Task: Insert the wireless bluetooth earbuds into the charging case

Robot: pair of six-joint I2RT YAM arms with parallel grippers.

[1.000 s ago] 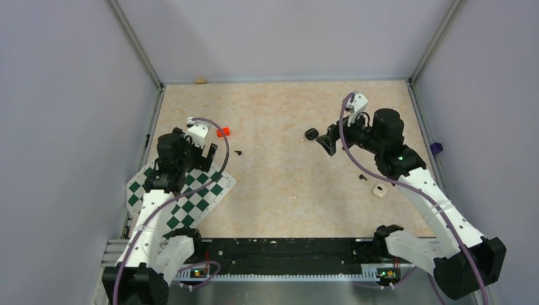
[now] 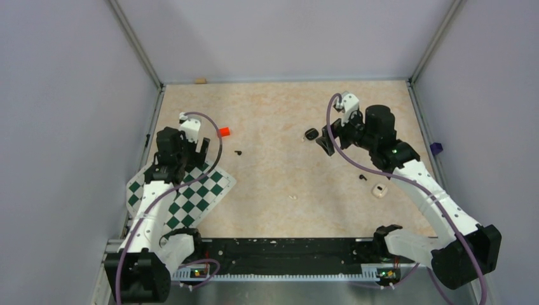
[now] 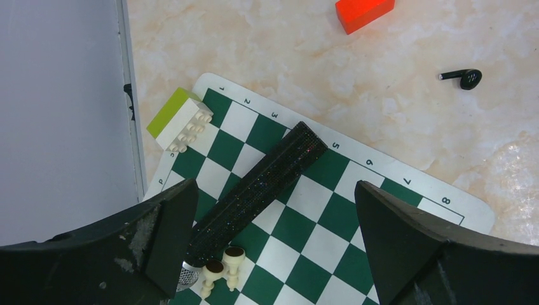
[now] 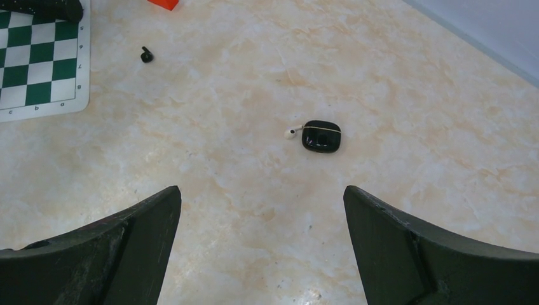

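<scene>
A black case [image 2: 311, 134] [image 4: 321, 136] lies at the back centre-right, a white earbud [image 4: 291, 133] beside it. A black earbud [image 2: 238, 152] [image 3: 470, 79] [image 4: 147, 56] rests right of the checkerboard. In the top view, a small black piece [image 2: 362, 177], a white case-like object [image 2: 379, 190] and a small white piece [image 2: 293, 196] also lie on the table. My open left gripper is over the checkerboard; my open right gripper hangs near the black case, nothing between its fingers.
The checkerboard [image 3: 299, 260] carries a black cylinder [image 3: 254, 190], pale pieces and a brick [image 3: 180, 121]. A red block [image 2: 224, 132] lies behind it. The middle of the table is largely clear; walls bound the sides and back.
Over the last second both arms have shifted slightly leftward in the top view. The objects on the table have stayed in place.
</scene>
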